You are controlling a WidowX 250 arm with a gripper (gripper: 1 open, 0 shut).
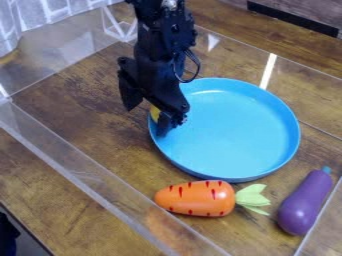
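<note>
My black gripper (pixel 148 98) hangs over the left side of a blue plate (pixel 230 137), its fingers spread open. Behind its right finger a small yellow object (pixel 156 113) lies at the plate's left rim, mostly hidden by the gripper. Whether the fingers touch it I cannot tell.
A toy carrot (pixel 199 198) lies in front of the plate, and a purple eggplant (pixel 305 201) lies at the lower right. The wooden table (pixel 66 101) is bare on the left, with clear panels along the left and right sides.
</note>
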